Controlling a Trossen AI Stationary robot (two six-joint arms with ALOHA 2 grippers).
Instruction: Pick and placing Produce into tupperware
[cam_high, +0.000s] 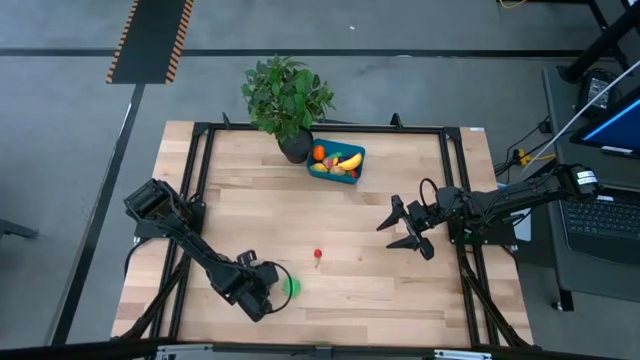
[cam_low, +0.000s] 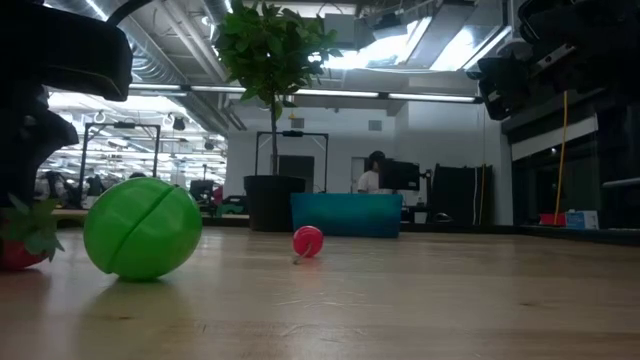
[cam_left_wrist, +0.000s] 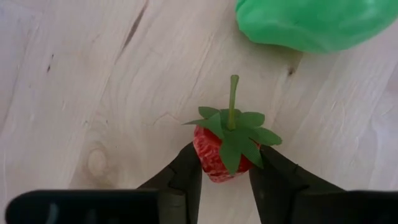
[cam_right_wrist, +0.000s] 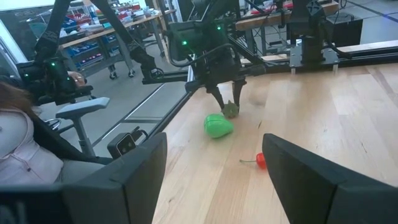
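Note:
A red strawberry (cam_left_wrist: 214, 152) with green leaves and a stem sits between the fingers of my left gripper, which is shut on it close to the tabletop. From above, the left arm hides the strawberry. Just beside it lies a round green item (cam_right_wrist: 217, 126) on the wood. A small red cherry (cam_high: 318, 254) with a stem rests near the middle of the table. At the back, a teal tub (cam_high: 336, 177) holds several pieces of produce, including a banana and an orange item. On the right side, my right gripper (cam_high: 403, 232) hangs open and empty.
A potted plant (cam_high: 297, 143) stands left of the tub at the table's back edge. Black frame bars (cam_high: 452, 160) run along the table's sides and back. Wide bare wood (cam_high: 300, 215) lies between the arms. A person (cam_right_wrist: 28, 140) is seated beyond the table's edge.

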